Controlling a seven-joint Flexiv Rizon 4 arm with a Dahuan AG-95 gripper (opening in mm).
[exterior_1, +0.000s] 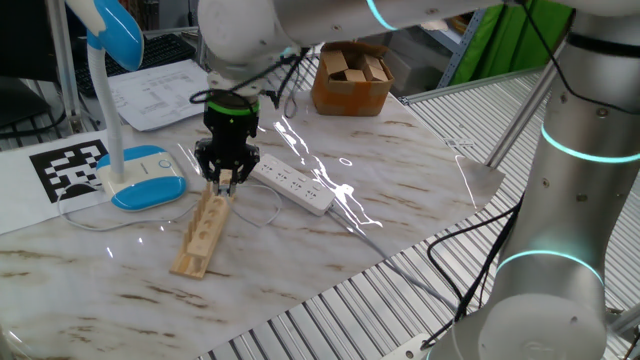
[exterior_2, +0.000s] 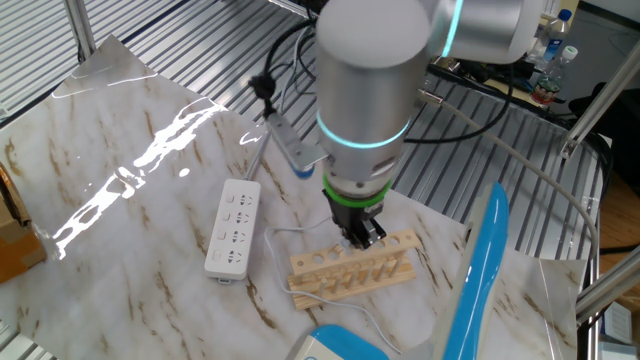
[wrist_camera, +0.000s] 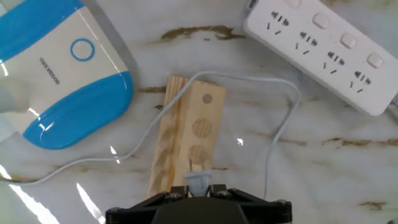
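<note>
A pale grey plug (wrist_camera: 198, 182) with two thin metal prongs sits between the fingertips in the wrist view, its prongs pointing away from the gripper. My gripper is shut on it. Behind the plug in that view lies a wooden rack (wrist_camera: 208, 118) with a row of round holes; its near end is hidden. From the side, the gripper (exterior_1: 225, 186) hangs over the far end of the rack (exterior_1: 205, 235). A white power strip (exterior_2: 233, 230) lies apart from the gripper, sockets up.
A thin white cable (wrist_camera: 249, 77) loops across the rack and around the gripper's area. The blue and white lamp base (exterior_1: 142, 185) stands close by the rack. At the back is a cardboard box (exterior_1: 350, 95). Open marble tabletop (exterior_1: 100, 290) lies in front.
</note>
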